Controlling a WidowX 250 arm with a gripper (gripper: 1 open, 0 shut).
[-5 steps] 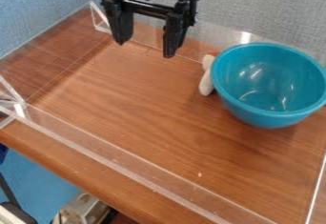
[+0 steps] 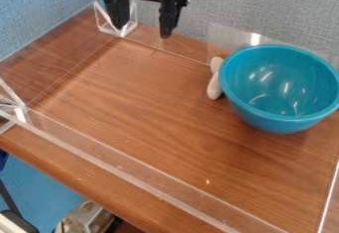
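My black gripper (image 2: pixel 143 17) hangs at the top centre over the back of the wooden table, open, with nothing between its two fingers. A teal bowl (image 2: pixel 280 90) sits at the right of the table. A small pale object (image 2: pixel 212 86) lies just left of the bowl, partly hidden behind it; I cannot tell what it is.
The wooden table (image 2: pixel 133 128) is clear in the middle and front. Clear plastic walls run along its edges. Grey padded walls stand behind and at the left. A metal fitting (image 2: pixel 86 217) is below the front left edge.
My gripper has moved up and toward the back, slightly left, away from the middle of the table. The bowl and pale object have not moved.
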